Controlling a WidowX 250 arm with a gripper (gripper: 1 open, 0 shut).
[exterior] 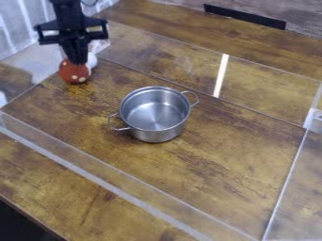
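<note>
My black gripper [73,36] hangs at the upper left, just above a red-brown round object [74,72] with a white part behind it. The gripper's fingers partly hide that object's top; whether they touch it I cannot tell, and their state is hard to make out. A steel pot [154,110] with two side handles stands near the middle of the wooden table [227,169].
Clear panels edge the table at the left, back and right. The right half of the table and the front left are bare.
</note>
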